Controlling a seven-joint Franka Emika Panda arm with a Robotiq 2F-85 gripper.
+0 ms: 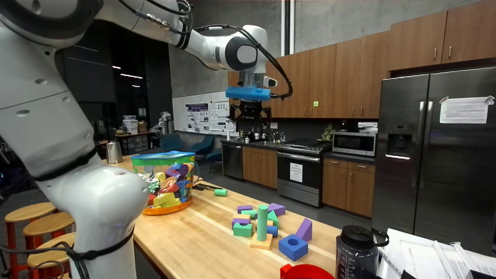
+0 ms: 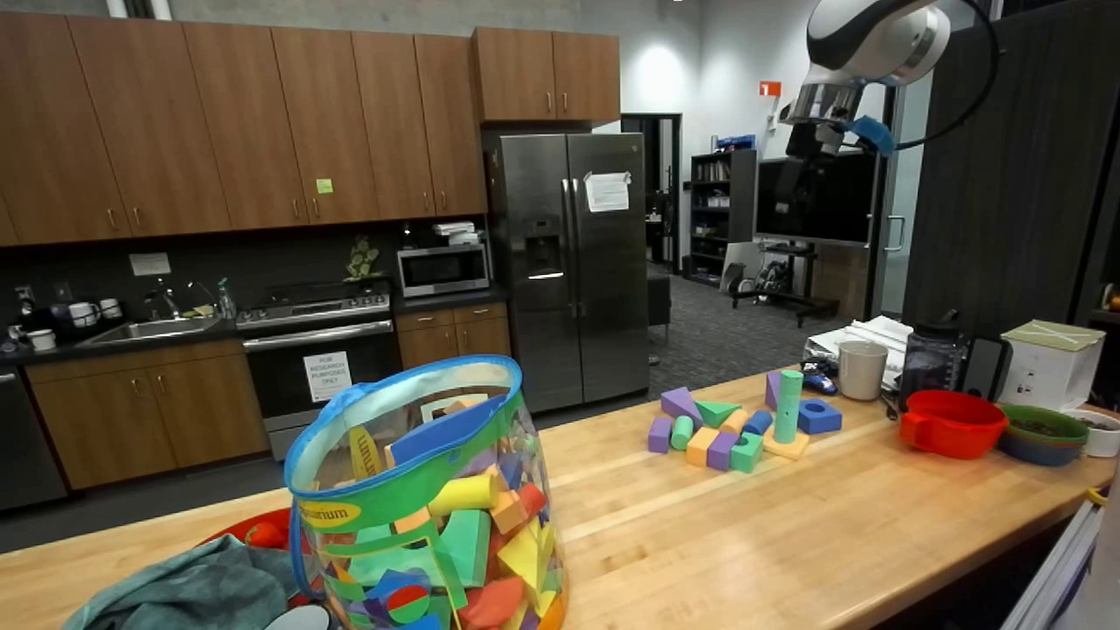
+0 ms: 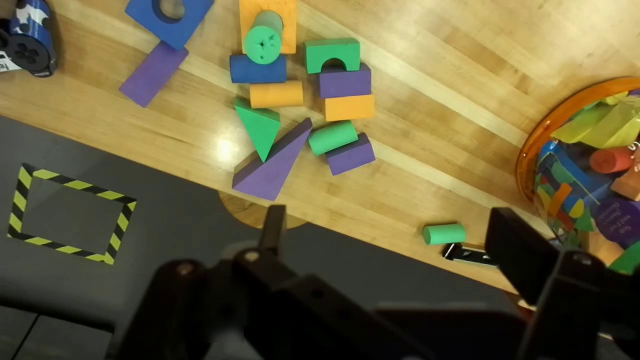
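Note:
High above the wooden table, my gripper [image 1: 250, 120] hangs open with nothing between its fingers. Below it on the tabletop lies a loose cluster of foam blocks. A tall green cylinder [image 1: 262, 223] stands upright on a flat orange block [image 1: 261, 241]. Close by are a blue block with a hole [image 1: 293, 247], a green arch [image 3: 332, 54], an orange cylinder [image 3: 276, 94], a long purple wedge [image 3: 274, 163], a green triangle [image 3: 259, 128] and several other pieces. A short green cylinder [image 3: 444, 234] lies apart from the cluster, near the table's far edge.
A clear zip bag of blocks [image 2: 451, 525] stands on the table. Beside the short green cylinder lies a black object [image 3: 470, 254]. A dark bottle [image 1: 357, 253], a red bowl [image 2: 953, 423] and a beige mug [image 2: 862, 369] occupy the other end. Bare tabletop separates bag and cluster.

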